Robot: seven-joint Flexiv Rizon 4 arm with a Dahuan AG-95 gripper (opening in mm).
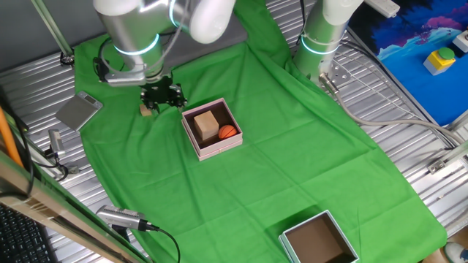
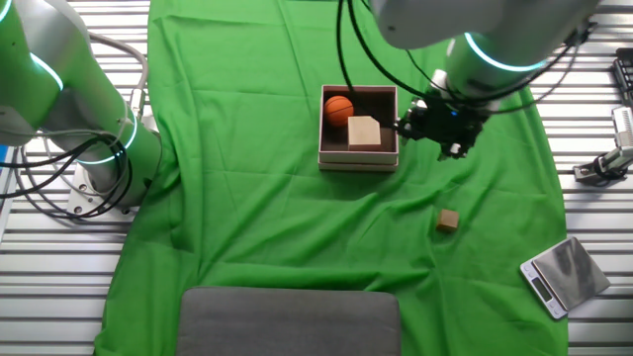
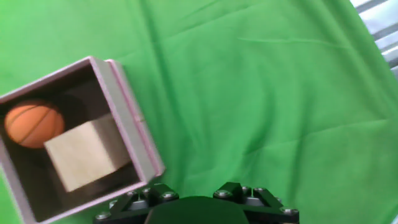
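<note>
My gripper hangs over the cloth between the small wooden block and the pink-rimmed box. Its two fingers stand apart, with no object visible between them; the gripper is open. The small block rests on the green cloth, partly covered by the gripper in exterior view 1. Inside the pink-rimmed box lie a larger wooden block and an orange ball marked like a basketball. In the wrist view this box is at the left, its near corner close to the left finger.
An empty, light-rimmed box stands at the cloth's far end. Beside the cloth lies a small scale. A grey pad borders the cloth, and my own arm's base is at the side. Open cloth separates the two boxes.
</note>
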